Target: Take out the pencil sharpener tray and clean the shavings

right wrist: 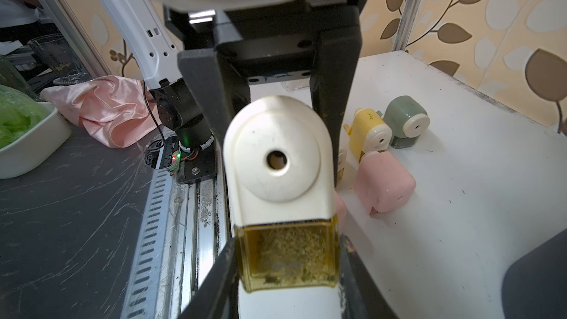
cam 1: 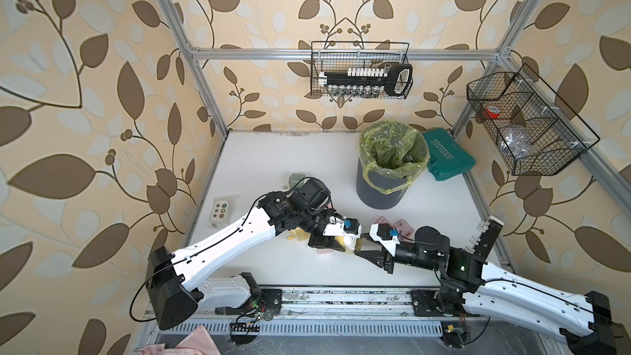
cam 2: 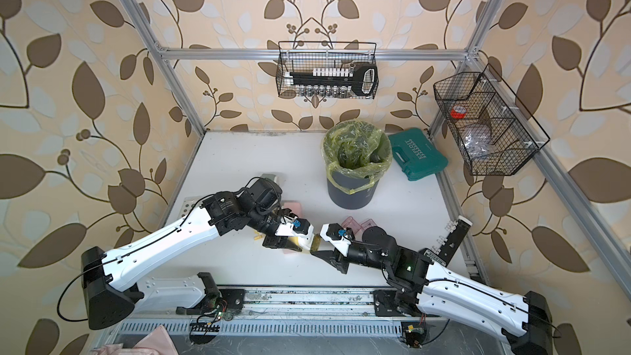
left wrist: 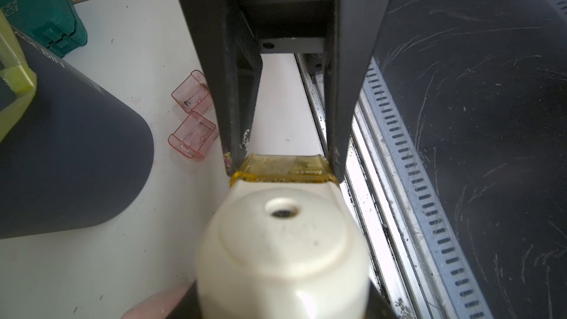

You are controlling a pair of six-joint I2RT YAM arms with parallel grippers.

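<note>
A cream pencil sharpener (left wrist: 283, 230) is held in my left gripper (cam 1: 341, 236), which is shut on it. Its clear amber tray (right wrist: 286, 254), speckled with shavings, projects toward my right gripper (cam 1: 364, 249), whose fingers lie at the tray's sides in both wrist views. Whether those fingers grip it or just rest beside it I cannot tell. A grey bin (cam 1: 378, 194) with a yellow-green liner stands behind the grippers.
Pink (right wrist: 384, 180), yellow and green sharpeners (right wrist: 407, 121) stand on the white table (right wrist: 449, 230). Two clear pink trays (left wrist: 192, 133) lie beside the bin. A teal case (cam 1: 450, 154) lies at the back right.
</note>
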